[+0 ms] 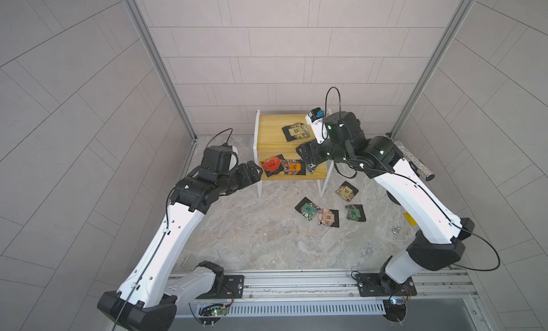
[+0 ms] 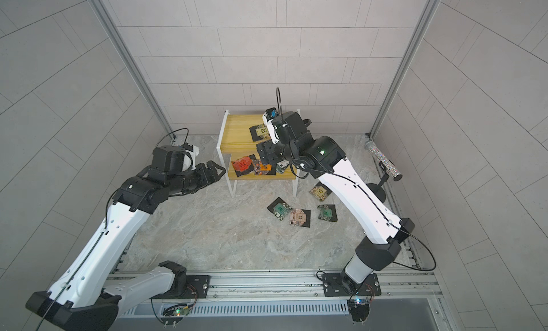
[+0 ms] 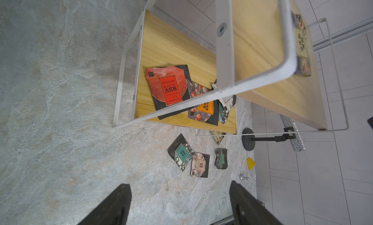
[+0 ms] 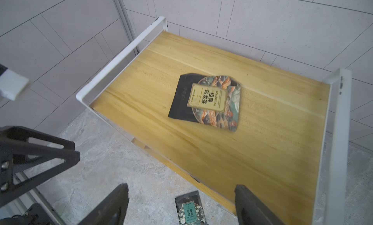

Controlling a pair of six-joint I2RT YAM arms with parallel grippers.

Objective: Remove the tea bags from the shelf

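Observation:
An oolong tea bag (image 4: 206,100) lies on the wooden top board (image 4: 279,139) of the white-framed shelf. Below it, a red tea bag (image 3: 167,89), an orange-labelled one (image 3: 200,112) and partly hidden others lie on the lower board (image 3: 167,42). My left gripper stands open left of the shelf's front, nothing between its fingers. My right gripper is above the top board's front edge, right of the oolong bag in the top views, fingers apart and empty.
Several tea bags, including green (image 1: 308,210) and pink (image 1: 328,218) ones, lie on the floor before the shelf. A lamp-like stand (image 3: 247,141) is at the right. The floor's left part is clear. Tiled walls surround the space.

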